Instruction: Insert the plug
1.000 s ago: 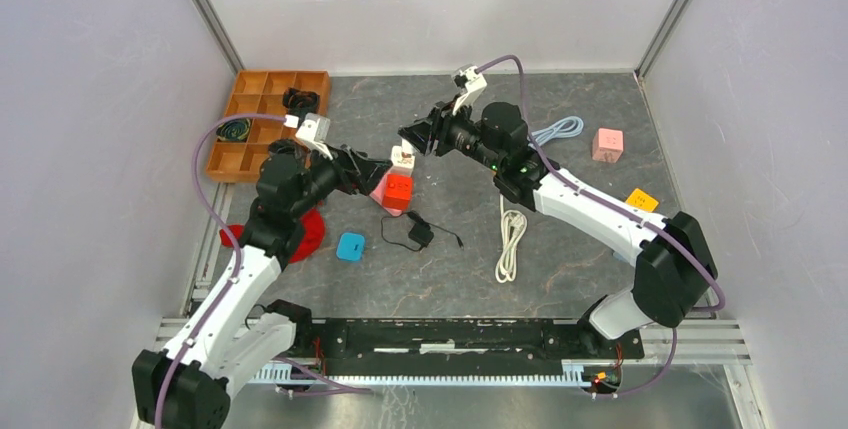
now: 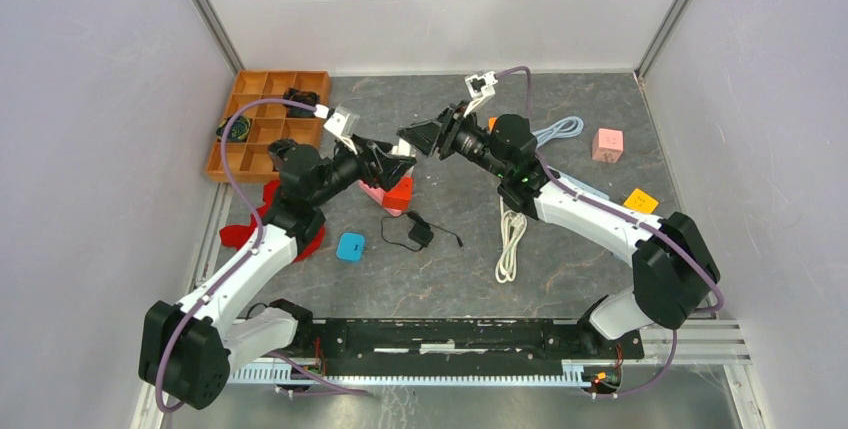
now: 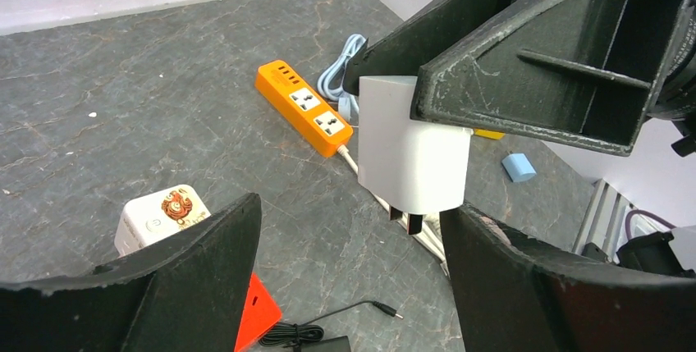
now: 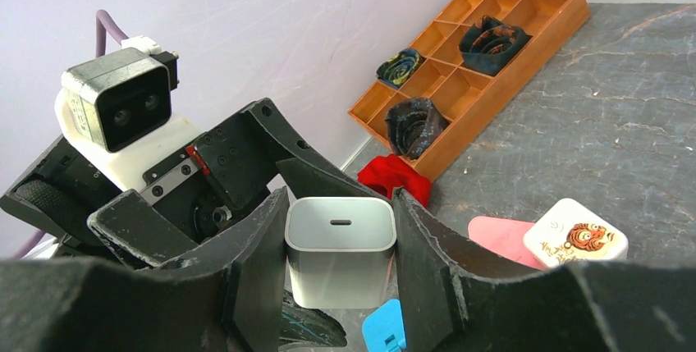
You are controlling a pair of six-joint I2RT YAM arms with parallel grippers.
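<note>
A white plug with dark prongs pointing down is held in my right gripper, shut on it; in the right wrist view its top face shows a slot. My left gripper is open, its fingers either side of and just below the plug, the right finger close beside the prongs. An orange power strip [image 3: 291,98] with white sockets lies on the table behind, mostly hidden by the right arm in the top view.
A wooden compartment box [image 2: 255,84] stands back left. A red block [image 2: 398,194], a white printed block [image 4: 574,237], a black adapter [image 2: 420,234], a blue item [image 2: 350,246] and coiled cables [image 2: 508,249] lie on the table.
My left gripper has moved right and slightly back toward the plug held by my right gripper. The right gripper has turned slightly and shifted a little.
</note>
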